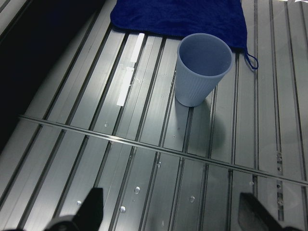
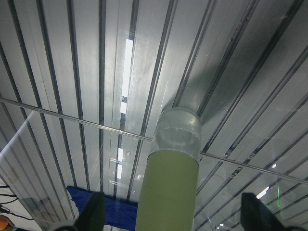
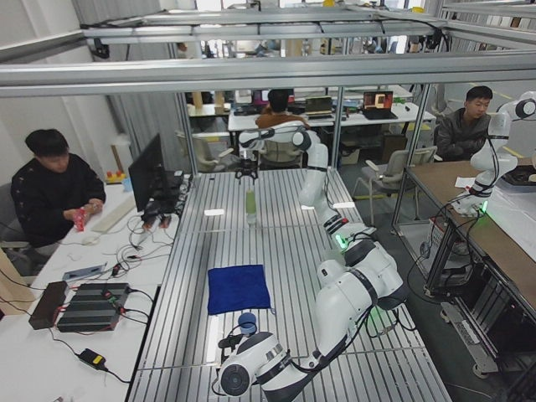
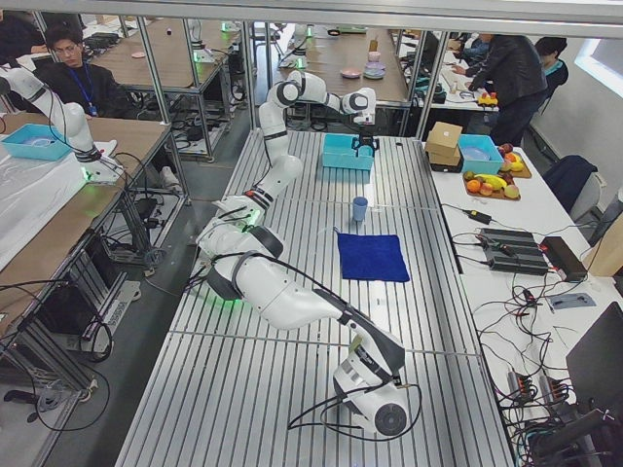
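Observation:
A light blue ribbed cup (image 1: 202,67) stands upright on the slatted metal table, beside a dark blue cloth (image 1: 173,14). My left gripper is open near the cup, the cup beyond its fingers with nothing between them. A bottle with a pale green body and clear base stands upright on the table at the other end, seen also in the camera left view (image 3: 250,205). My right gripper is open just above the bottle, which lies in view between and beyond the fingertips.
A turquoise bin (image 4: 347,153) sits at the table's end by the left arm. Cables and electronics (image 3: 92,307) fill the side desk. The slatted table (image 3: 213,243) has broad bare areas around the cloth.

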